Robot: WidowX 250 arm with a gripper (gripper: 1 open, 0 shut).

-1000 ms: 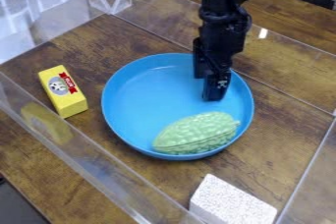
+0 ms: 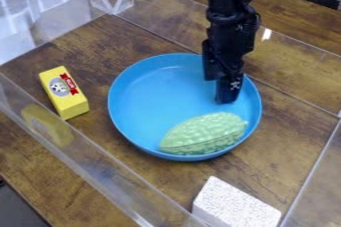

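A black robot arm reaches down from the top, its gripper (image 2: 221, 76) low over the back right part of a blue plate (image 2: 140, 102). The fingertips are dark and overlap, so whether they are open or shut, or hold anything, is unclear. A pale green, bumpy oblong object (image 2: 200, 132) lies at the front right of the plate, apart from the gripper.
A yellow box (image 2: 63, 92) sits left of the plate on the wooden table (image 2: 100, 27). A white block (image 2: 234, 206) is at the front right. Clear barrier panels run along the near left and right sides. The back left is clear.
The gripper has shifted slightly over the back right of the plate and its fingers look a little differently placed. The plate, with the green object on it, has shifted slightly to the right; the other objects have stayed where they were.
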